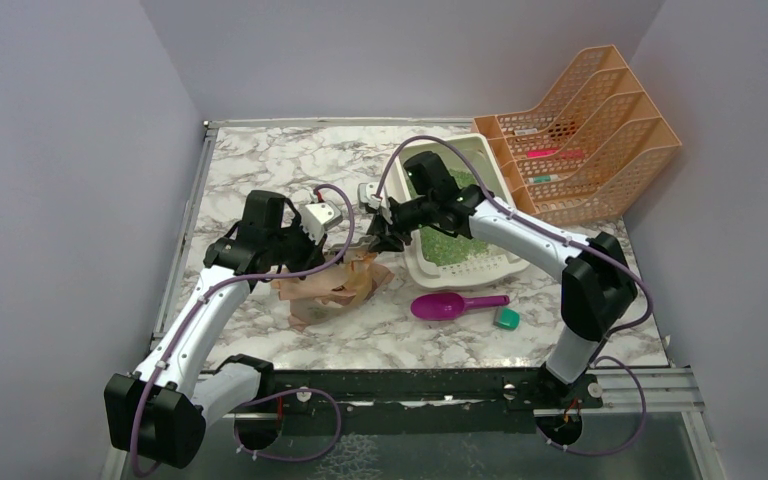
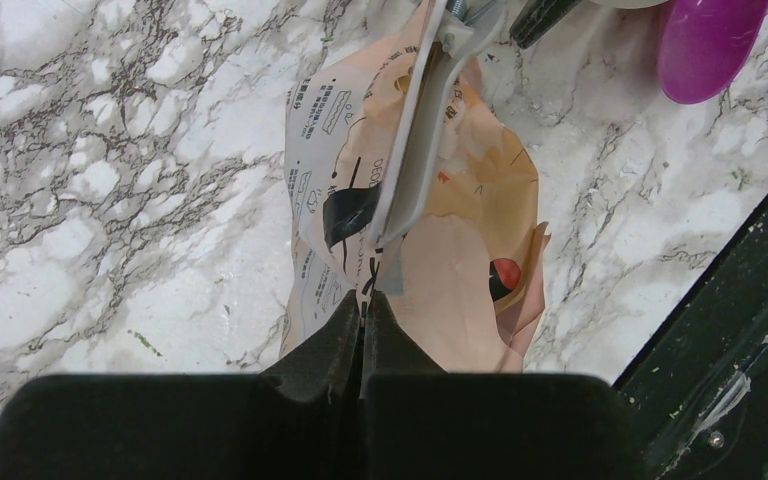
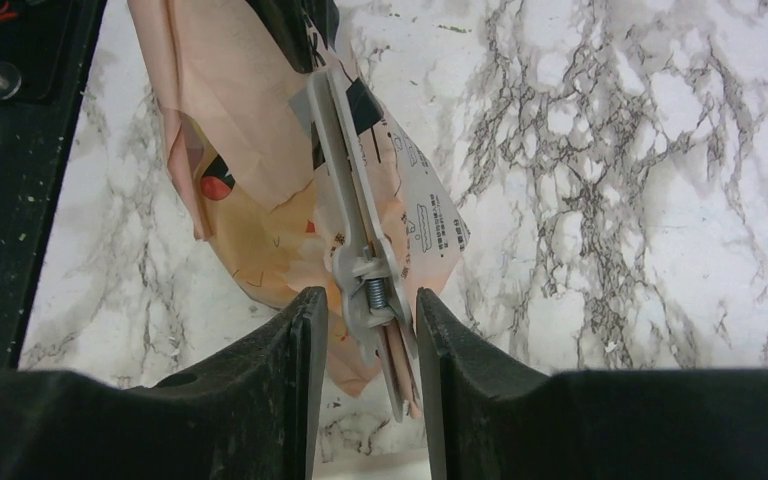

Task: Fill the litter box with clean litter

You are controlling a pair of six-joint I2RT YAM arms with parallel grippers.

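Observation:
A crumpled peach paper litter bag (image 1: 315,295) lies left of the cream litter box (image 1: 460,260), which holds green granules. A white spring clip (image 2: 410,150) lies across the bag's top. My left gripper is shut on the bag's edge at the clip's end. My right gripper is part open, its fingers either side of the clip's spring end; whether they touch it is unclear. A purple scoop (image 1: 440,306) lies in front of the box.
An orange rack (image 1: 600,150) stands at the back right. A small green object (image 1: 507,318) sits by the scoop. The back left of the marble table is clear.

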